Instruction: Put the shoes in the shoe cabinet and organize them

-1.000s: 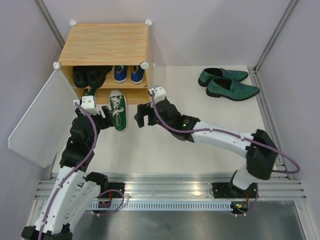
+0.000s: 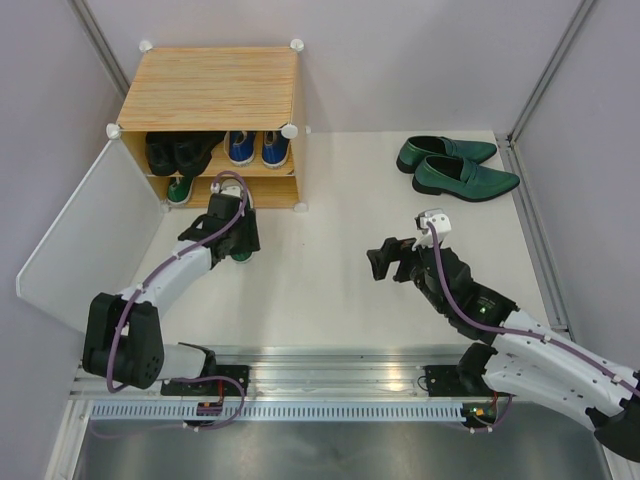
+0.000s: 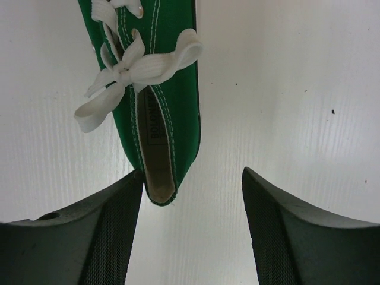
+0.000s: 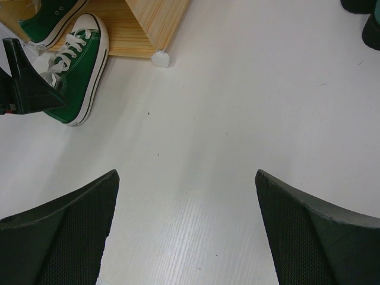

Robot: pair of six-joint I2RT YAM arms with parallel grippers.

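A green lace-up sneaker (image 4: 80, 86) with white sole lies on the floor in front of the cabinet's lower level. My left gripper (image 2: 243, 236) is over it; in the left wrist view its open fingers stand just beyond one end of the shoe (image 3: 172, 113). Another green sneaker (image 2: 180, 190) sits in the lower level; black shoes (image 2: 190, 152) and blue sneakers (image 2: 275, 148) fill the upper shelf of the cabinet (image 2: 215, 85). My right gripper (image 2: 390, 255) stands open over bare floor at right.
Two green loafers (image 2: 465, 178) lie at the back right. A white cabinet door (image 2: 85, 240) stands open at the left. The middle of the floor is clear.
My left gripper has swung rightward over the sneaker, covering it in the top view. My right arm has drawn back to the right, away from the cabinet.
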